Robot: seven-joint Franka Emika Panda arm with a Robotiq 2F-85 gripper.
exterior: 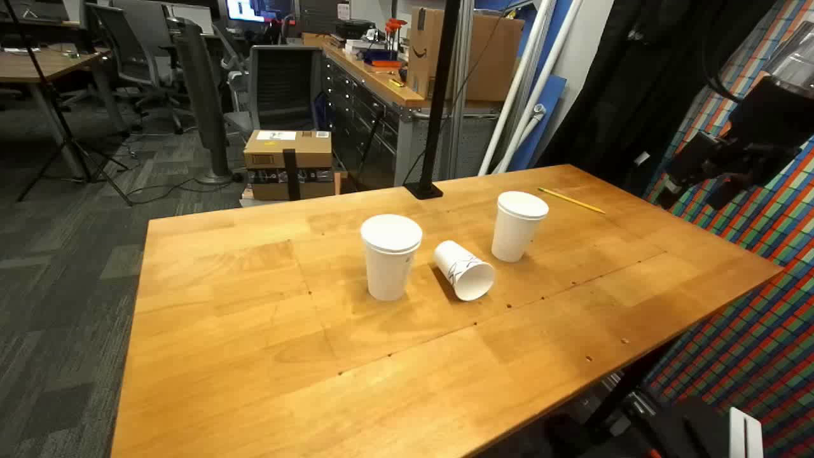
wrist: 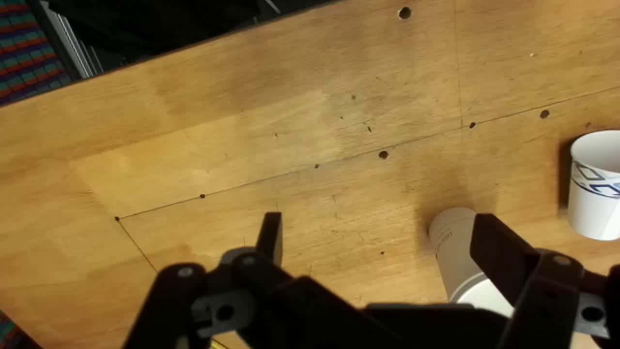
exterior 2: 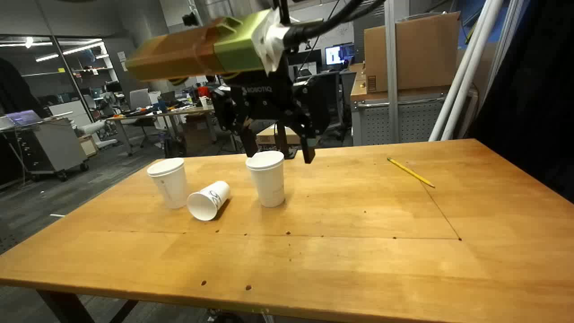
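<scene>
Two lidded white cups stand upright on the wooden table: one at the left (exterior: 390, 259) and one at the right (exterior: 518, 229) in exterior view 1. Between them a white cup with a dark pattern (exterior: 462, 271) lies on its side, its open mouth showing no lid. High above the tabletop hangs my gripper (exterior 2: 280, 156), open and with nothing between its fingers. In the wrist view the gripper spans bare wood. One lidded cup (wrist: 456, 250) is partly hidden behind the right finger, and the patterned cup (wrist: 596, 203) lies at the right edge.
A yellow pencil (exterior 2: 410, 172) lies toward the table's back right in exterior view 2. At the table's far edge rises a black post (exterior: 439, 114). The near part of the wooden table (exterior 2: 344, 269) is clear.
</scene>
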